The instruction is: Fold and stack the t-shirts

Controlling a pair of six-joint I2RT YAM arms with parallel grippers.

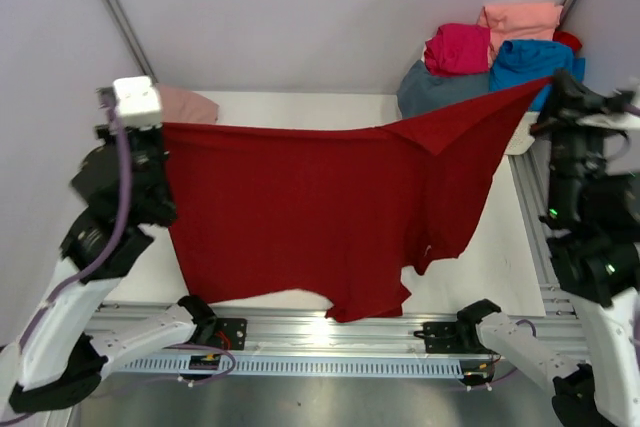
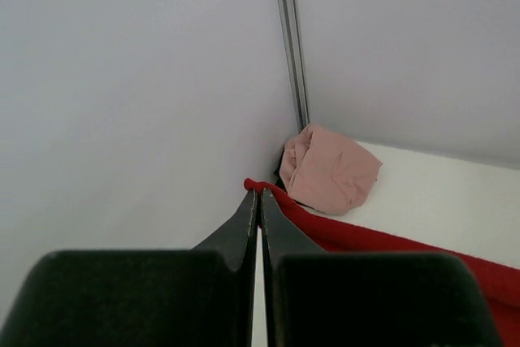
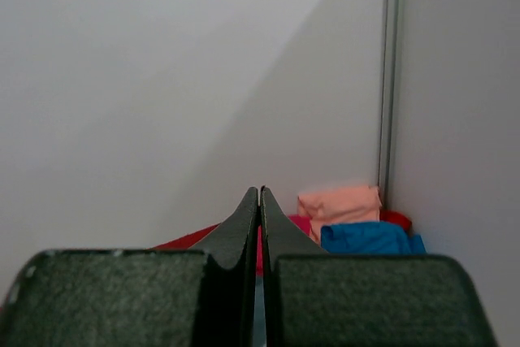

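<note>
A dark red T-shirt (image 1: 310, 207) is stretched between my raised grippers, its lower part hanging over the white work surface. My left gripper is shut on one end, a small tip of red cloth showing at its fingertips. My right gripper is shut at the opposite upper corner, with red fabric running up to it in the top view (image 1: 550, 87); in its wrist view the cloth is mostly hidden behind the fingers.
A basket (image 1: 522, 135) at the back right holds blue (image 1: 535, 67), magenta (image 1: 457, 47), pink (image 1: 520, 22) and grey garments. A folded pink garment (image 2: 325, 168) lies at the back left. Walls enclose the sides and back.
</note>
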